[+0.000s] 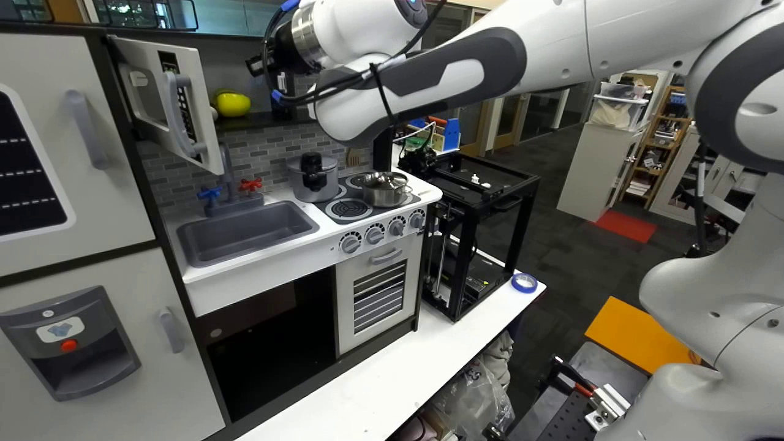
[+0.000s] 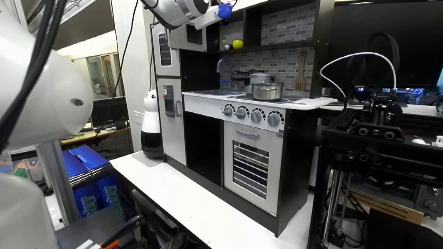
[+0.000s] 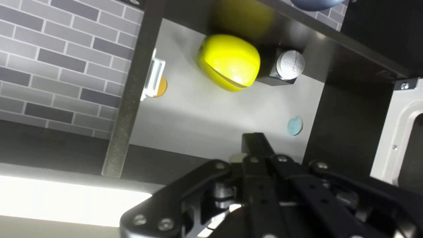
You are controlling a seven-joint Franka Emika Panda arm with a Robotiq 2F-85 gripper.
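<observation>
My gripper is shut, with nothing showing between its fingers. It hangs in front of an open shelf compartment, with a gap to everything on the shelf. On that shelf lies a glossy yellow rounded object (image 3: 230, 61). Touching or close beside it is a small dark block with a round silver top (image 3: 290, 64). The yellow object (image 1: 232, 104) also shows in exterior view 1, between the open microwave door (image 1: 173, 103) and my wrist. In exterior view 2 it appears as a small yellow shape (image 2: 237, 44); the fingers are out of frame there.
A dark vertical divider (image 3: 131, 91) bounds the compartment on one side. The microwave door stands open beside the shelf. Below are a grey sink (image 1: 246, 231), a grey pot (image 1: 312, 187) and a steel pot (image 1: 386, 192) on the stove. A 3D printer (image 1: 470, 213) stands at the right.
</observation>
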